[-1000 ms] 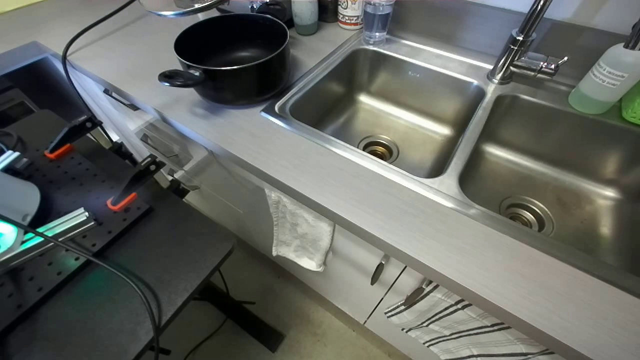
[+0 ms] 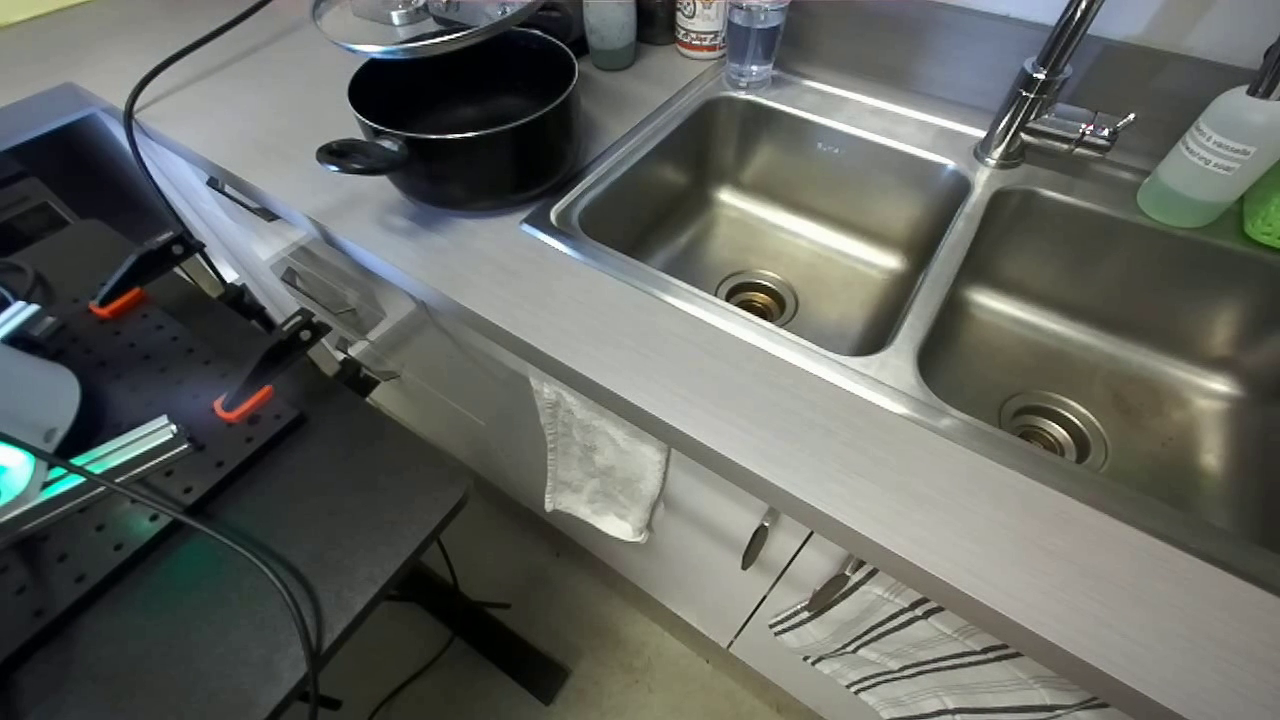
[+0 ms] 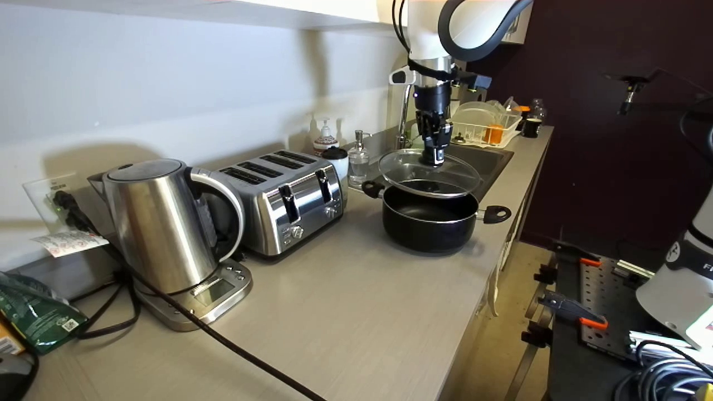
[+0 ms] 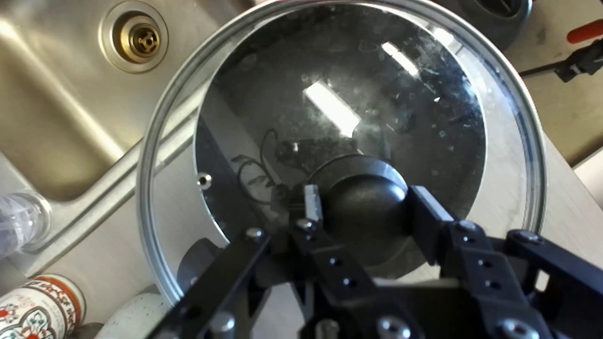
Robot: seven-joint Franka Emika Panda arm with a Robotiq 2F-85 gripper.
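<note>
A glass lid [image 3: 461, 175] with a metal rim hangs above the black pot [image 3: 428, 230], which stands on the counter beside the sink. My gripper [image 3: 434, 160] is shut on the lid's knob. Seen from the wrist, the round black knob [image 4: 364, 212] sits between both fingers of the gripper, and the glass spreads out beyond it over the dark pot interior. In exterior view 1 only the near part of the lid [image 2: 420, 48] shows, over the far side of the pot [image 2: 480, 156]; the gripper is outside that view.
The double sink [image 2: 768, 216] with its faucet [image 2: 1038, 90] lies beside the pot. A toaster [image 3: 287, 194] and a kettle [image 3: 160, 220] stand along the wall. Bottles and a clear soap dispenser [image 3: 359, 160] crowd the wall side. The front counter is clear.
Compared with a second ago, the lid has come lower and farther right in exterior view 1, now overlapping the pot's far rim. The pot has stayed put.
</note>
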